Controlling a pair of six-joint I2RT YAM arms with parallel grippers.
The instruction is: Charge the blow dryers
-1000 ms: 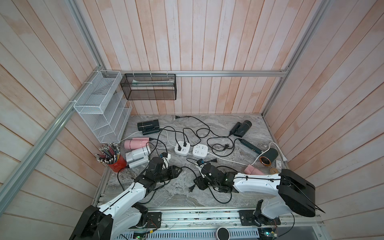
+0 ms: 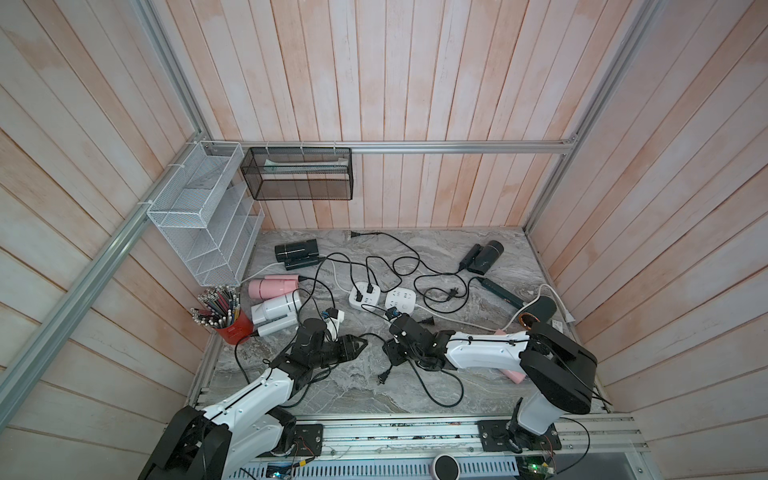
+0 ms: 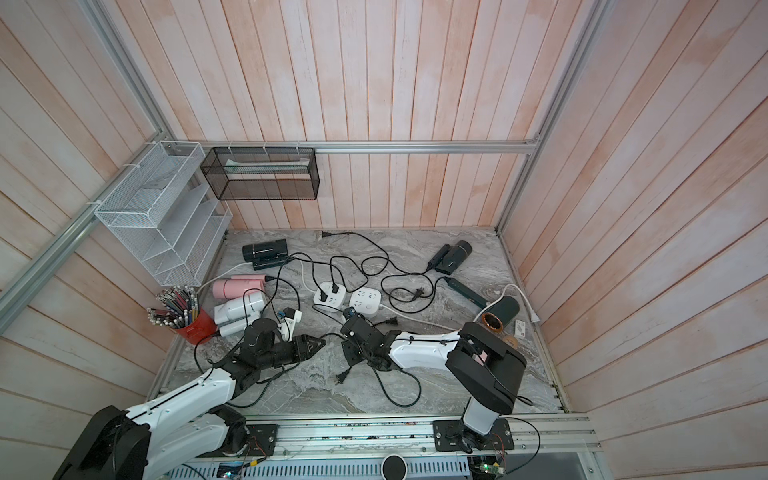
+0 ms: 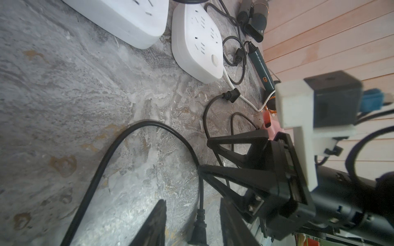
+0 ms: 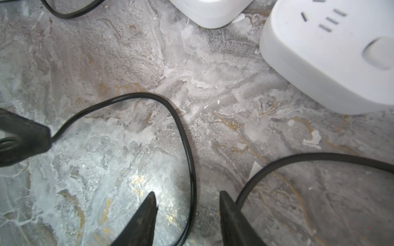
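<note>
Two white power strips lie mid-table: the left one has black plugs in it, and the right one shows bare sockets. A loose black plug on a black cord lies on the marble tabletop, seen between the left gripper's fingertips in the left wrist view. My left gripper is open and holds nothing. To its right, my right gripper has its fingers apart over the table, a black cord passing between them in view. Whether they touch that cord I cannot tell.
Blow dryers lie around the edges: black, pink and white at left, dark and green at right. A red pen cup stands at left. Tangled cords cover the back middle.
The right arm has swung left and its gripper has shifted slightly left and back, nearer the left gripper. My left arm is almost unmoved; the power strips have not moved.
</note>
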